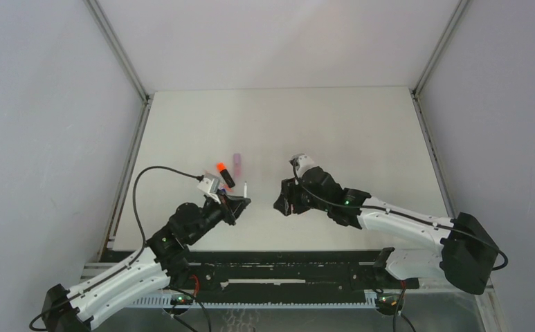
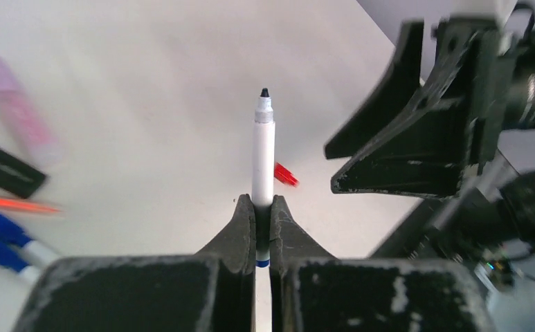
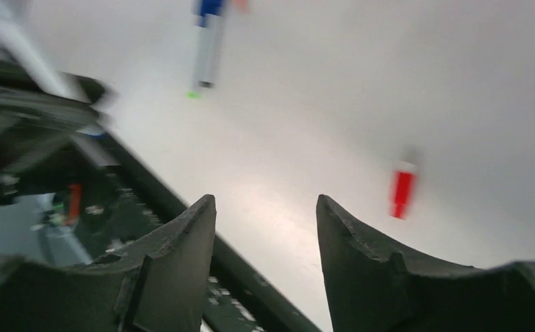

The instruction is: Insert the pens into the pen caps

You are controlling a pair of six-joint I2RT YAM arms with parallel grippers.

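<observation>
A white pen (image 2: 263, 155) stands upright in my left gripper, its black tip bare at the top and a blue end below the fingers. From above, that pen (image 1: 246, 189) and the left gripper (image 1: 242, 203) are left of the table's centre. My right gripper (image 1: 282, 198) is apart from it to the right, open, with nothing between its fingers in the right wrist view. A small red piece, apparently a cap (image 3: 403, 190), lies on the table and is blurred. Two pens with blue caps (image 2: 8, 232) lie at the left, partly cropped.
An orange-ended black marker (image 1: 227, 176) and a pink highlighter (image 1: 237, 164) lie beyond the left gripper. A thin orange pen (image 2: 21, 204) is beside the marker. The far and right parts of the table are clear.
</observation>
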